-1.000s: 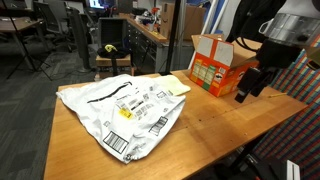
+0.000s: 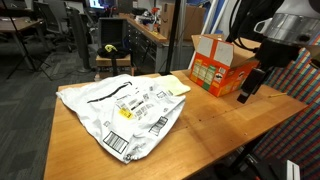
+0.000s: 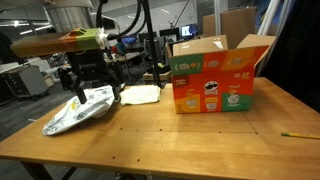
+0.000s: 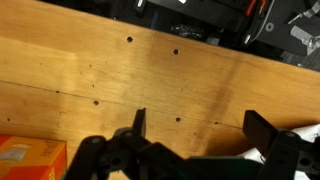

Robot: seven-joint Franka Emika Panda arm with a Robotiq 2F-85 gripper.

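My gripper stands open over bare wood, its two black fingers far apart in the wrist view and nothing between them. From the side, the gripper (image 3: 99, 96) hangs above the tabletop, in front of the white plastic bag (image 3: 68, 116). That bag (image 2: 125, 112) lies flat and crumpled on the table, with black print and a yellow patch. An orange-red and green cardboard box (image 3: 215, 88) stands at the back with its flaps up. A pale yellow cloth (image 2: 175, 86) lies beyond the bag's far corner. In the wrist view, a corner of the box (image 4: 30, 158) shows at lower left.
A thin yellow pencil (image 3: 300, 135) lies on the table right of the box. The wooden table (image 2: 205, 130) is clear between bag and box. The arm's wrist and cables hang above the table.
The arm has shifted very slightly at the gripper. The bag, cloth and box have not moved.
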